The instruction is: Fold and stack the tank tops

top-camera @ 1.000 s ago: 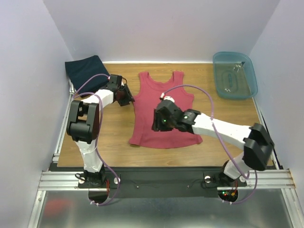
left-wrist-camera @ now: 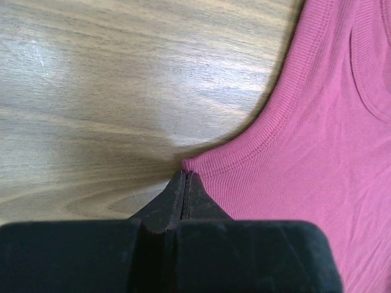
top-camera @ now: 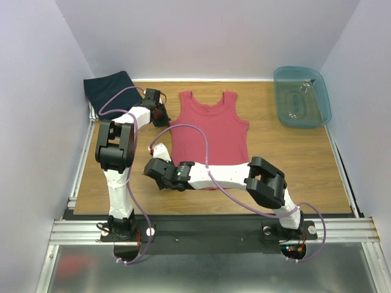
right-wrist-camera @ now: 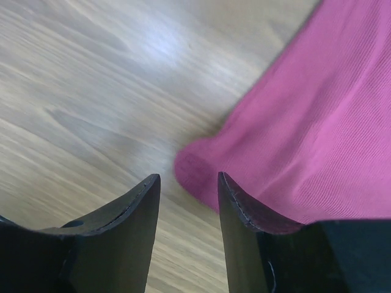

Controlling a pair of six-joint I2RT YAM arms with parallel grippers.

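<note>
A red-pink tank top (top-camera: 211, 137) lies flat on the wooden table. My left gripper is shut at the edge of its left armhole, fingertips against the hem. My right gripper is parted over the bottom left corner of the tank top (right-wrist-camera: 263, 159), which lies between and just beyond its fingertips in the right wrist view. In the top view the right arm covers much of the shirt's lower part.
A dark folded cloth (top-camera: 107, 91) sits at the back left corner. A teal plastic bin (top-camera: 317, 97) stands at the back right. Bare wood (top-camera: 293, 165) shows on the right side.
The right arm has swung left and toward the front edge, over the shirt's lower left corner. The left gripper moved slightly upward in the top view.
</note>
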